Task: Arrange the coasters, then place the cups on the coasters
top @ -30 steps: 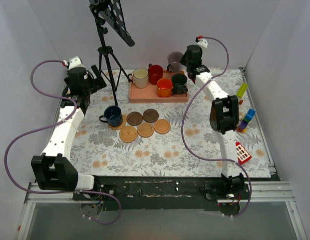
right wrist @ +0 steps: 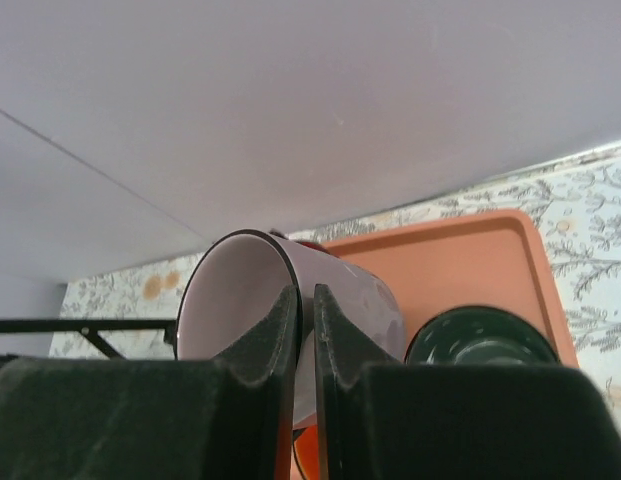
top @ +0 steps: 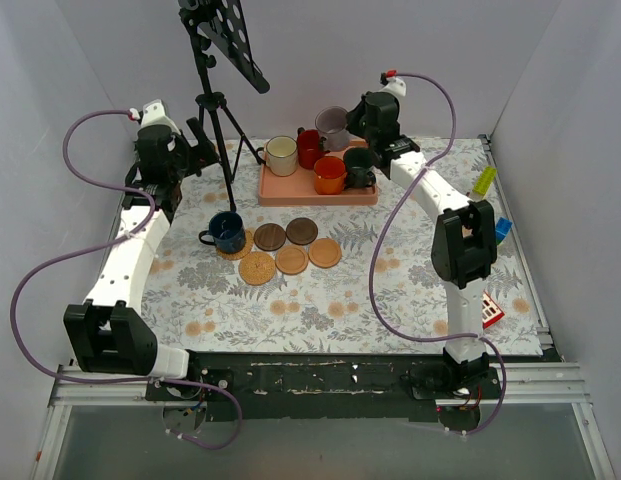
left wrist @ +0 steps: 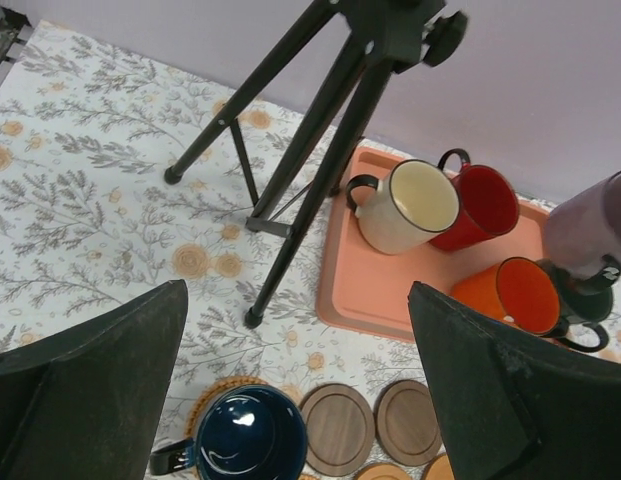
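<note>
A mauve-grey cup (top: 333, 128) hangs over the back right of the tray, larger in the top view than before. My right gripper (top: 358, 119) is part open around its wall; the right wrist view shows the cup (right wrist: 280, 295) tilted, its mouth turned left, the rim at the fingertips. Wooden coasters lie in two rows: dark ones (top: 301, 231) and lighter ones (top: 324, 252). A navy cup (top: 228, 231) stands on the back left coaster (left wrist: 221, 388). High at the left, my left gripper (top: 202, 152) is open and empty.
The salmon tray (top: 280, 195) also holds a cream cup (top: 281, 155), a red cup (top: 310, 148), an orange cup (top: 329, 175) and a dark green cup (right wrist: 480, 338). A black tripod (top: 222, 110) rises left of it. The table's front centre is clear.
My right gripper has moved left, carrying the mauve-grey cup up from the tray's back right corner area. The left arm has barely shifted; the other cups and coasters stay put.
</note>
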